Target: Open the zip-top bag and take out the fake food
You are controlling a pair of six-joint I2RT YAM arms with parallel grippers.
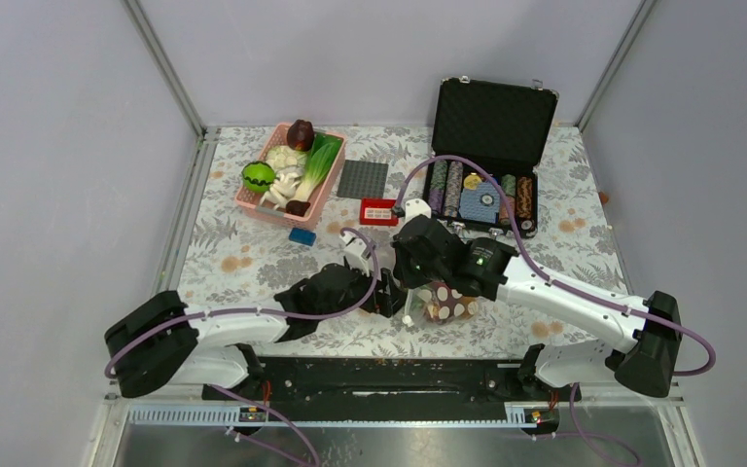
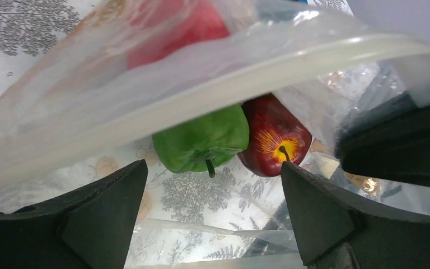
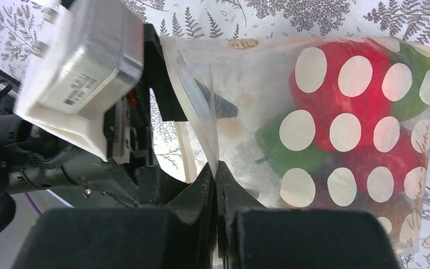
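The clear bag with white dots (image 3: 344, 132) lies on the table with its mouth parted. Through that mouth the left wrist view shows a green pepper (image 2: 202, 141) and a dark red apple (image 2: 276, 136), with a red item (image 2: 180, 35) blurred behind the film. My left gripper is open at the bag's mouth, its fingers apart and the pepper beyond them, not between the pads. The right gripper is shut on the edge of the bag's film. From above, both grippers hide much of the bag (image 1: 449, 304).
A pink basket (image 1: 323, 195) of play food stands at the back left. Beside it are a blue block (image 1: 302, 236), a dark mat (image 1: 363, 179) and a red tray (image 1: 378, 221). An open black case (image 1: 494, 122) of chips sits at the back right.
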